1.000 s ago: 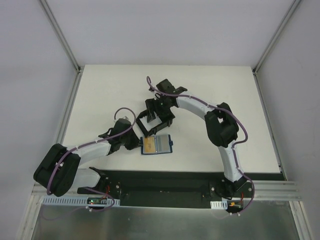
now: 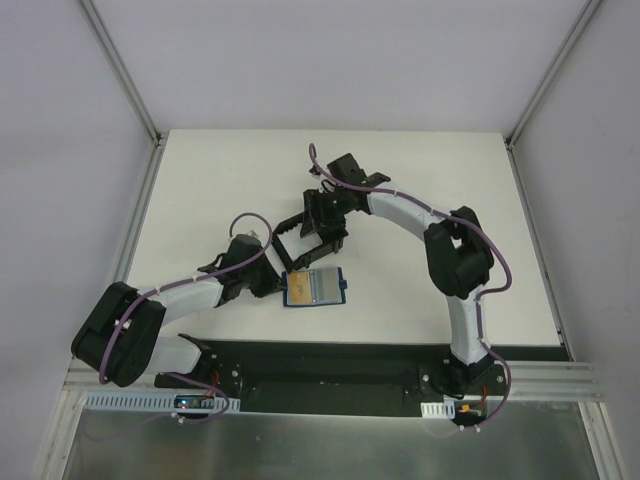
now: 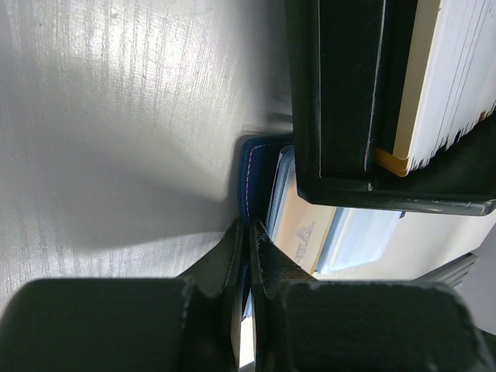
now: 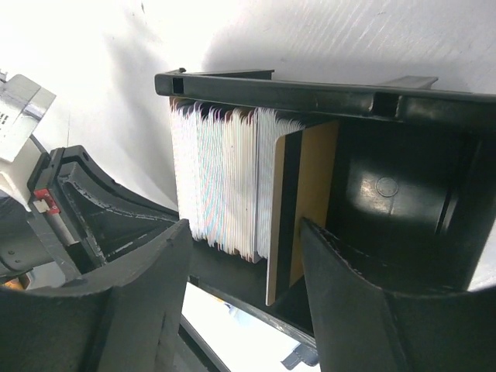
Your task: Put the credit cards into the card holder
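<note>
The navy card holder (image 2: 314,287) lies open near the table's front, showing a tan pocket and a clear sleeve. My left gripper is shut, its fingertips pinching the holder's stitched blue edge (image 3: 249,174). A black box (image 4: 380,101) holds a packed row of white-edged cards (image 4: 221,178). Over that box is my right gripper, its fingers part open. One tan card with a black stripe (image 4: 288,209) stands between its fingers, a little apart from the row. The right finger (image 4: 314,240) touches or nearly touches this card; the left finger is clear of it.
The box sits just behind the holder, its wall (image 3: 341,186) close over the holder in the left wrist view. Its right part (image 4: 395,178) is empty. Bare table (image 2: 450,290) lies right of both, and more at the back.
My right gripper has shifted a little to the right over the box. The left arm and the holder have barely moved.
</note>
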